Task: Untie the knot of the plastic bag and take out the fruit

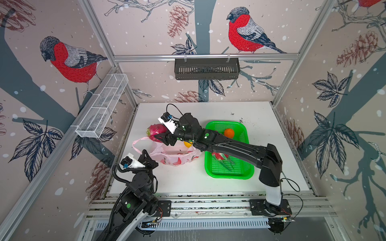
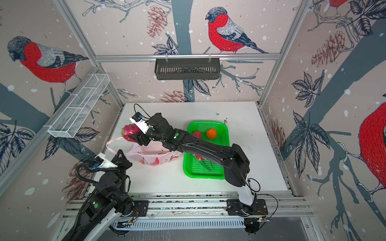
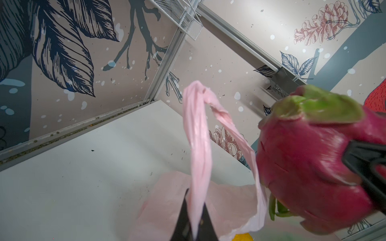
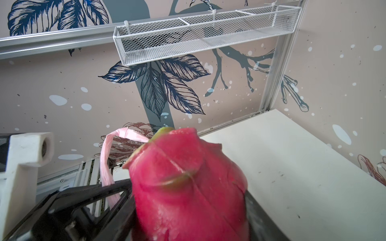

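Note:
A pink-red dragon fruit (image 1: 154, 130) is gripped by my right gripper, which has a finger on either side of it, above the bag's rear left. Below it, the pink plastic bag (image 1: 177, 159) lies with its mouth spread open. A yellow fruit (image 1: 187, 144) shows inside the bag, partly behind the right arm. At the bag's left front, my left gripper is shut on a pink bag handle (image 3: 197, 156), which rises in a loop beside the dragon fruit. Whatever else is inside the bag is hidden.
Right of the bag stands a green basket (image 1: 242, 160) holding an orange (image 1: 229, 133) and red fruit (image 2: 196, 134). The right arm crosses over it. White table is free at the back, front and far right. A white wire rack (image 1: 102, 106) hangs at left.

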